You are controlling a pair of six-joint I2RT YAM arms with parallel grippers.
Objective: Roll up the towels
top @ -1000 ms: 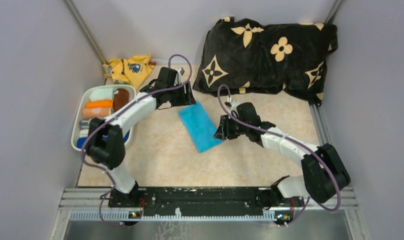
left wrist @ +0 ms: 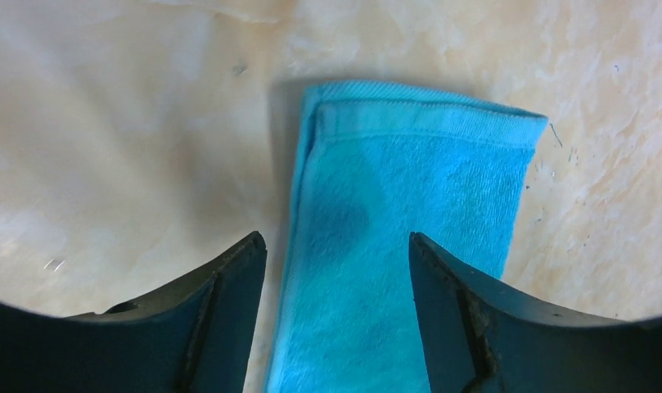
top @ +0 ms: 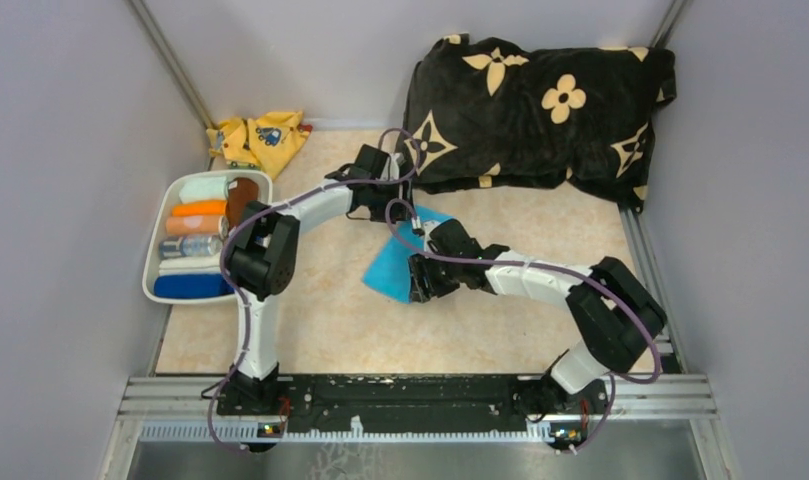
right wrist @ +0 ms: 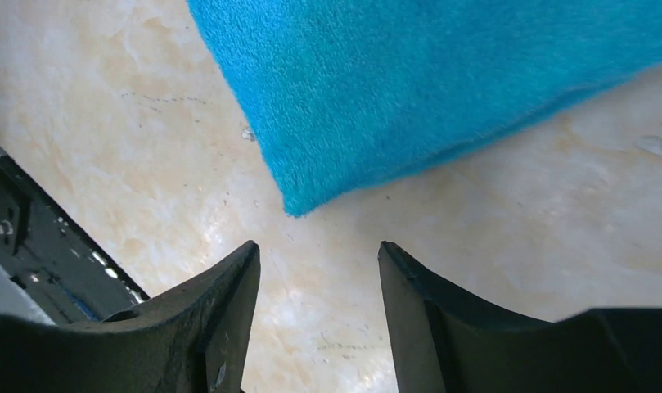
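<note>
A folded blue towel (top: 388,270) lies flat mid-table, slanting from lower left to upper right, partly hidden under both grippers. My left gripper (top: 407,208) hovers at its upper end. In the left wrist view, one towel end (left wrist: 417,164) shows a hemmed edge with layers stacked; the left gripper stands open above the cloth, gripping none of it. My right gripper (top: 418,282) is over the towel's lower right side. In the right wrist view, a towel corner (right wrist: 311,176) rests on the table just beyond the right gripper, which is open and empty.
At the left, a white bin (top: 152,270) holds several rolled towels. Behind it is a yellow cloth (top: 275,140). A large black patterned blanket (top: 530,120) is heaped at the back. Bare table lies in front of the towel and to its right.
The towel has turned, its slant swapping from upper-left–lower-right to lower-left–upper-right. My left gripper has shifted right; the right gripper has moved left.
</note>
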